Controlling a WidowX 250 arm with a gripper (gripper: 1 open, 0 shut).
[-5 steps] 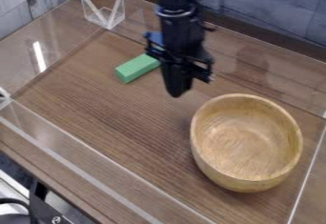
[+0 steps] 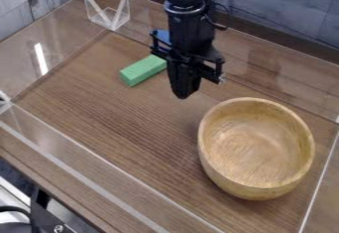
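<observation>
My black gripper [image 2: 183, 70] hangs over the upper middle of the wooden table [image 2: 106, 138]; whether its fingers are open or shut is unclear. Just left of it lies a green block [image 2: 142, 71], partly behind the arm. A small blue item [image 2: 161, 37] shows behind the arm, mostly hidden.
A large round tan bowl [image 2: 255, 148] takes up the right front of the table. A clear plastic V-shaped object [image 2: 111, 11] stands at the back left. The left and front middle of the table are clear.
The block and bowl have not visibly moved.
</observation>
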